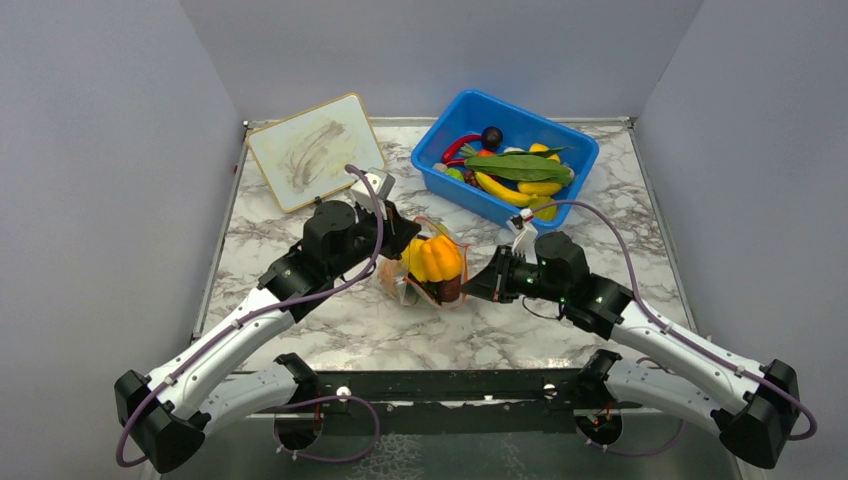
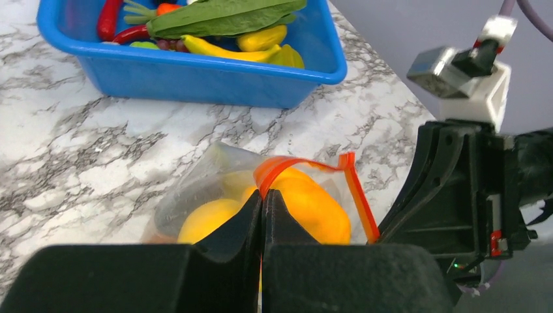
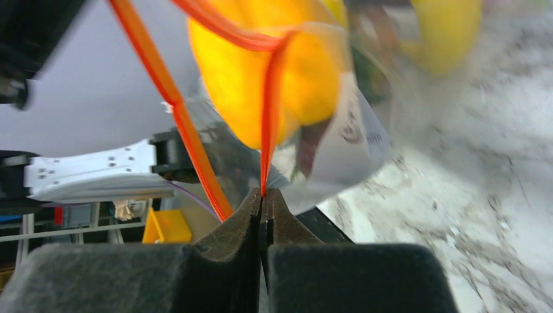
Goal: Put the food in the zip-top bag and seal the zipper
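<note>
The clear zip top bag (image 1: 393, 280) stands on the table with its orange-edged mouth spread. Inside it are an orange-yellow pepper (image 1: 438, 260), a rounder yellow item (image 2: 212, 218) and darker food that is hard to name. My left gripper is shut on the bag's orange rim (image 2: 283, 166) on one side of the mouth. On the opposite side, my right gripper is shut with the same orange rim (image 3: 269, 124) running down between its fingertips. Between the two grippers the mouth gapes, with the pepper showing through it.
A blue bin (image 1: 470, 201) of mixed play fruit and vegetables stands behind the bag, to the right. At the back left lies a whiteboard (image 1: 310, 155) with smudges. The marble-patterned table (image 1: 370, 345) is bare in front of the bag.
</note>
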